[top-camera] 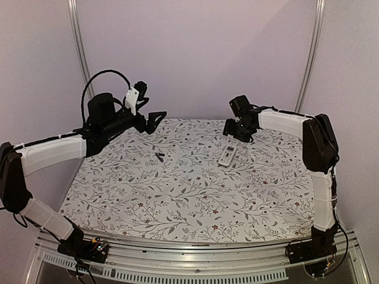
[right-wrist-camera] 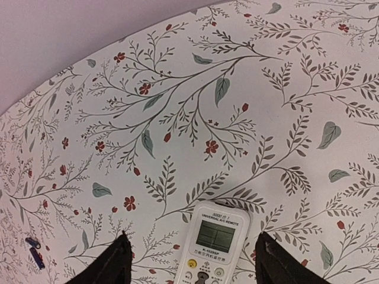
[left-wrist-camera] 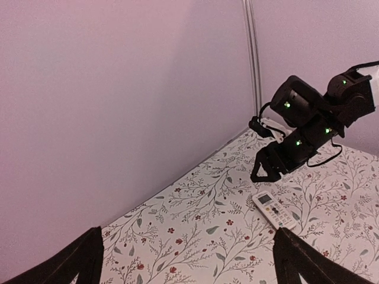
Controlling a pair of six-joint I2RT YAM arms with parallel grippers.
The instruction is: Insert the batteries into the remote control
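A white remote control [top-camera: 226, 155] lies face up on the patterned table, right of centre; its screen and buttons show in the right wrist view, so its back is hidden. Above the remote's far end is my right gripper, its fingers [right-wrist-camera: 106, 263] apart on either side of the remote and not gripping it. Two small dark batteries [top-camera: 159, 157] rest close together on the table, left of centre. My left gripper [top-camera: 155, 109] is raised over the back left, open and empty, well away from the batteries.
Walls [top-camera: 195, 59] bound the table at the back and sides. A metal rail [top-camera: 195, 260] runs along the front. The front and middle of the patterned table [top-camera: 183, 207] are free of objects.
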